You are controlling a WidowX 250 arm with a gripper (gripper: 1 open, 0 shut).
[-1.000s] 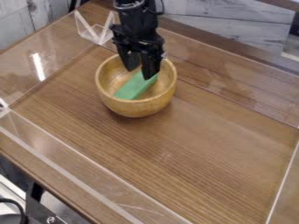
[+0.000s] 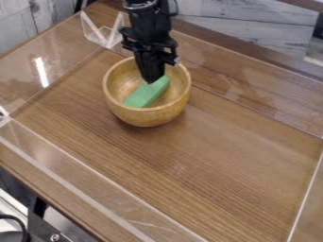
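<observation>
A round tan wooden bowl (image 2: pixel 145 116) sits on the table in the upper middle of the view, with a green oblong object (image 2: pixel 145 93) lying inside it. My black gripper (image 2: pixel 154 76) reaches in from the back over the bowl, its fingertips at the bowl's rear part, above and behind the green object. Nothing shows held between the fingers; the gripper appears shut, though the fingertips are small in view.
The wooden table (image 2: pixel 190 180) is clear in front and to the right. A clear plastic piece (image 2: pixel 101 30) stands at the back left. A pale marbled wall runs along the back right. Black cables hang at the lower left.
The gripper's fingers have closed together above the green object, which shows more fully in the bowl now.
</observation>
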